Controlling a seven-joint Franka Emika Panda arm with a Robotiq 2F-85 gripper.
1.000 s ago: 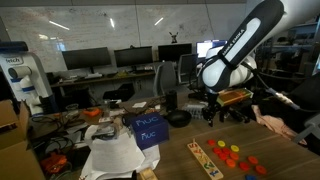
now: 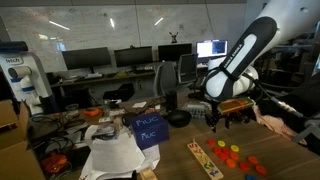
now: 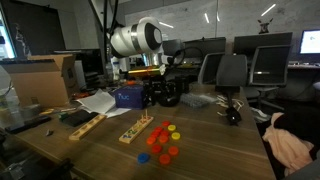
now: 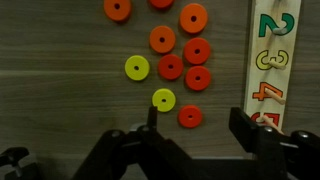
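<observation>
My gripper hangs above the wooden table, its fingers apart and nothing between them. Below, a red disc (image 4: 190, 116) appears between the fingertips in the wrist view, with a small yellow disc (image 4: 163, 99) just up and left of it. Other discs are scattered further up that view: a larger yellow disc (image 4: 137, 67), several red discs (image 4: 170, 67) and several orange discs (image 4: 194, 17). On the right lies a numbered peg board (image 4: 272, 60) with upright wooden pegs; the right finger covers its lower end. A blue disc shows in exterior view 2.
Another wooden strip (image 3: 87, 126) lies left of the peg board. A blue box (image 2: 150, 129), white papers (image 2: 115, 155) and a black bowl (image 2: 179, 117) stand farther off. Bare table (image 3: 215, 150) spreads to the right of the discs in exterior view 2.
The arm and gripper have shifted slightly to the right in exterior view 1. Discs and peg board look unmoved.
</observation>
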